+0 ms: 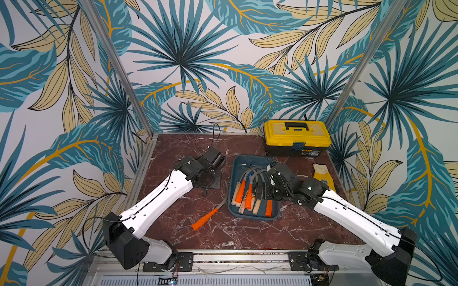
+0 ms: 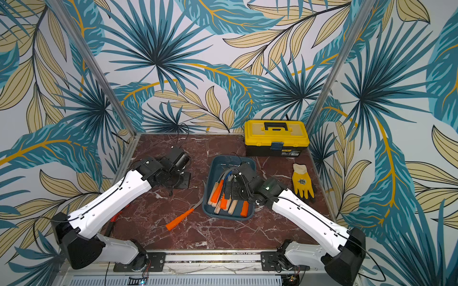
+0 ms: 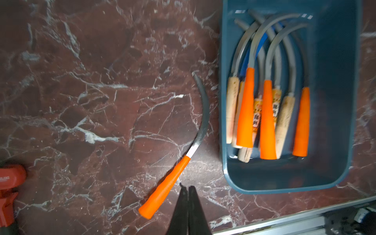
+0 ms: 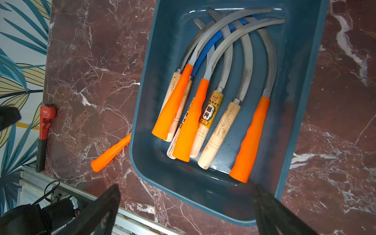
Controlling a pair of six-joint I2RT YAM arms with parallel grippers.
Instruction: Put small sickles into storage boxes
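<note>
One sickle with an orange handle (image 3: 166,188) and a curved grey blade (image 3: 204,113) lies on the marble table, just left of the blue storage box (image 3: 224,98), its blade reaching toward the box wall. My left gripper is above the table, its fingertips together and nothing between them. Inside the box several sickles rest side by side and overlapping, some with orange handles (image 4: 194,121) and some with wooden ones (image 4: 220,135). Over the box's front part my right gripper is spread wide and empty.
A yellow toolbox (image 1: 298,135) stands at the back right, with a yellow glove (image 2: 303,182) in front of it. At the far left lies a red pipe wrench (image 4: 43,133). Bare table surrounds the loose sickle, and the box's right side has free room.
</note>
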